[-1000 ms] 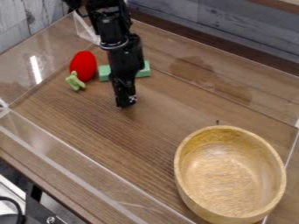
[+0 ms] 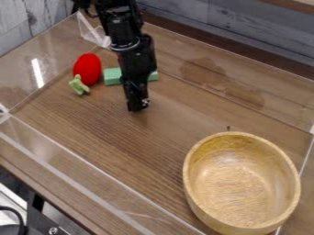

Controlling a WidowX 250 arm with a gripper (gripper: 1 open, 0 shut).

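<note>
The black gripper [image 2: 140, 103] reaches down from the top of the view to just above or at the wooden table, its tip low beside a green block [image 2: 112, 75] that lies behind it. It looks shut, with nothing seen between its fingers. A red object [image 2: 87, 67] lies to the left, with a small pale green item [image 2: 77, 85] just in front of it.
A large tan bowl [image 2: 241, 182] fills the lower right. The wooden table [image 2: 135, 165] is bare in the middle and front. A dark cable [image 2: 10, 218] lies at the lower left corner, and panels border the back right.
The gripper and arm have shifted very slightly; the objects on the table have not visibly moved.
</note>
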